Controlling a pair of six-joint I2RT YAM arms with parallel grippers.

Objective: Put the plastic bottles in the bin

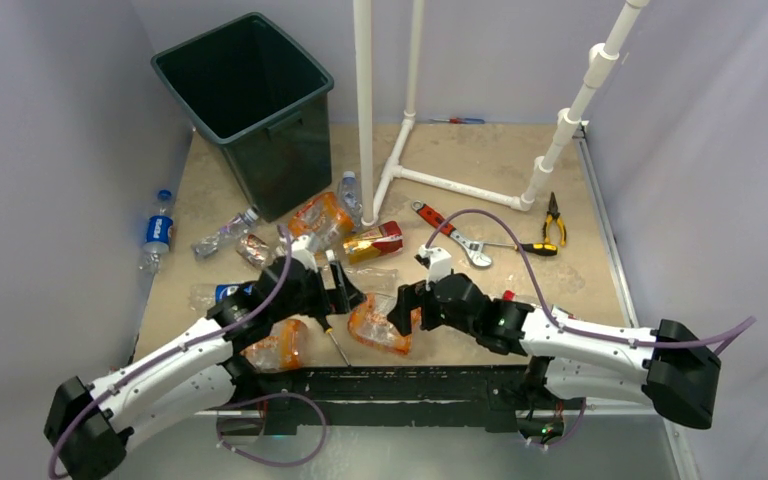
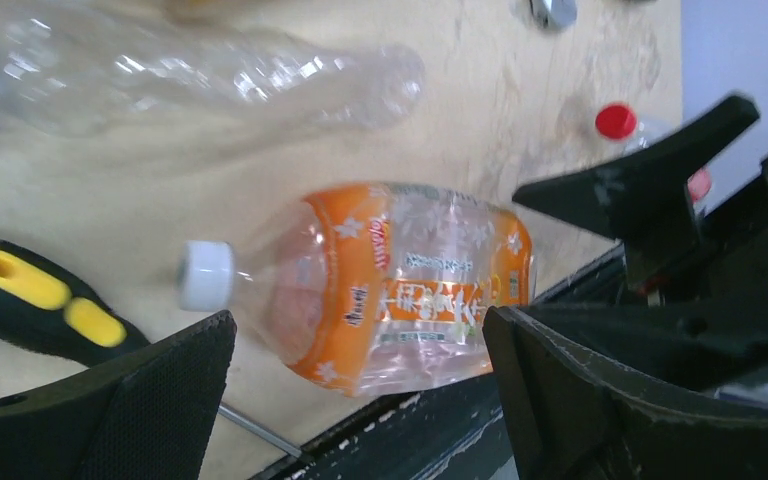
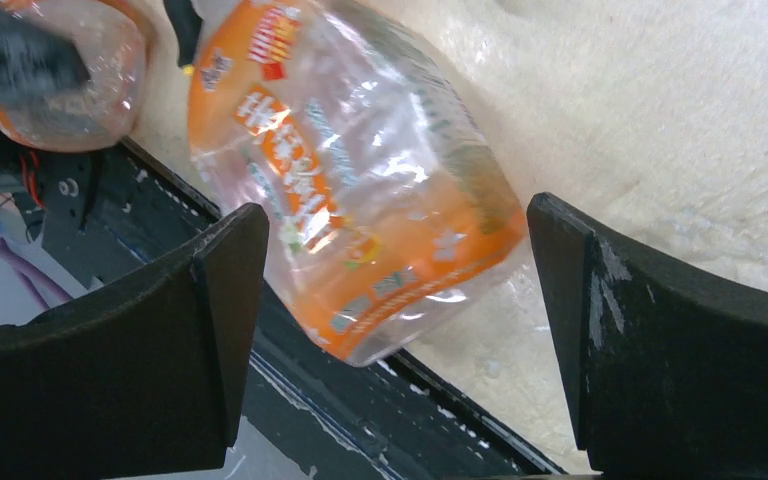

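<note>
My left gripper point(image 1: 342, 290) is open above an orange-label bottle point(image 2: 400, 280) with a white cap, a black-yellow screwdriver point(image 2: 40, 290) and a clear bottle point(image 2: 220, 75). My right gripper point(image 1: 405, 308) is open, straddling that same orange-label bottle point(image 3: 350, 180) from the right. More bottles lie about: another orange one point(image 1: 275, 348), one with a blue label point(image 1: 158, 228) at the left wall, and several by the green bin point(image 1: 282, 150), which stands at the back left.
White PVC pipes point(image 1: 460, 187) frame the back right. An adjustable wrench point(image 1: 440, 225), pliers point(image 1: 555, 225) and a screwdriver point(image 1: 537, 248) lie on the right of the board point(image 1: 580, 280). The board's front edge runs just below both grippers.
</note>
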